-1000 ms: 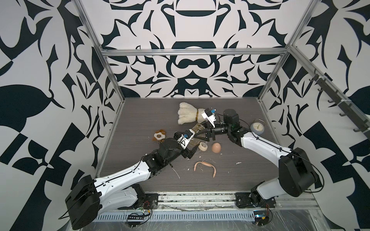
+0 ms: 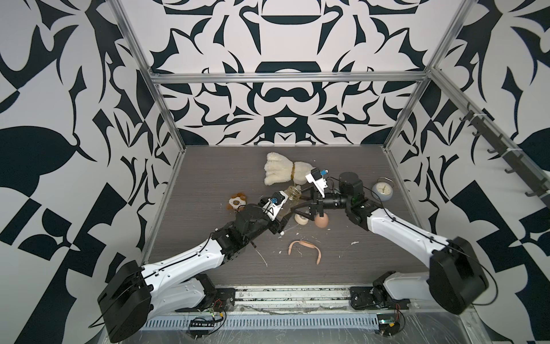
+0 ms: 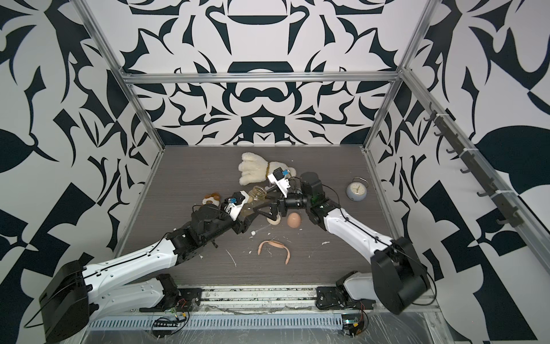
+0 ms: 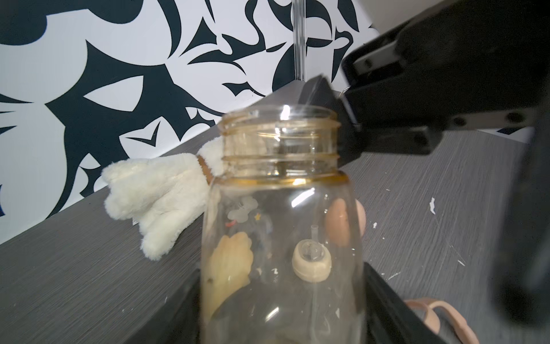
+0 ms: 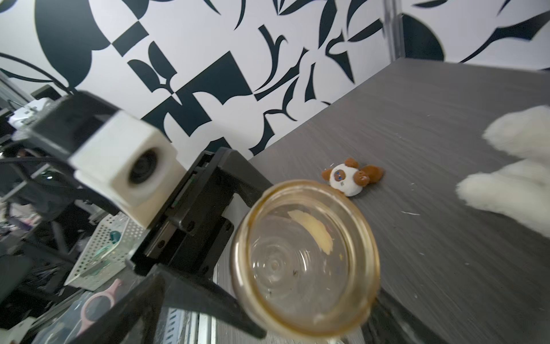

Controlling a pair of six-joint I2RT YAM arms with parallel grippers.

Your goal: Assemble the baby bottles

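A clear baby bottle body with an amber threaded neck and no cap is upright in my left gripper, which is shut on it. My right gripper is open around the bottle's top, its fingers beside the neck; the right wrist view looks down into the bottle's open mouth. On the table below lie a cream ring, a pinkish dome-shaped piece and a curved peach strap.
A white plush toy lies at the back, a small brown-and-white toy at the left, a clock at the right. The table's front left and right are mostly clear.
My right arm has shifted toward the right and front, its wrist housing lower beside the bottle. My left gripper with the bottle has barely moved.
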